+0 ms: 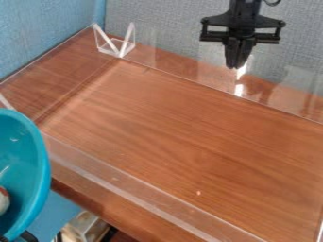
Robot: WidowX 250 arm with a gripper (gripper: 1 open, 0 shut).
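Observation:
My black gripper (237, 59) hangs high over the back right of the wooden table (177, 142), fingers pointing down and shut, with nothing visible between them. A teal bowl (28, 170) stands at the lower left, cut off by the frame, with a pale round object (4, 198) partly seen in it.
Clear plastic walls edge the tabletop, with a white angular bracket (111, 45) at the back left corner. The tabletop is empty. Below the table's front left some dark and metal items show, partly hidden.

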